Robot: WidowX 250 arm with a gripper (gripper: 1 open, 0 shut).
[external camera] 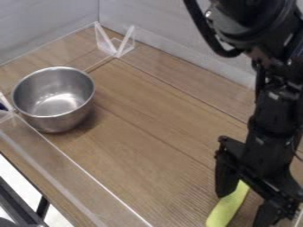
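Observation:
At the lower right, my black gripper [251,184] hangs open over a long yellow-green object [222,210] lying on the wooden table. The fingers reach down beside and over the object's upper end, hiding part of it. Whether they touch it, I cannot tell.
A steel bowl [52,98] sits at the left of the table [142,115]. Clear plastic brackets [115,40] stand at the back corner, by pale walls [178,35]. The middle of the table is clear. The table's edge runs along the lower left.

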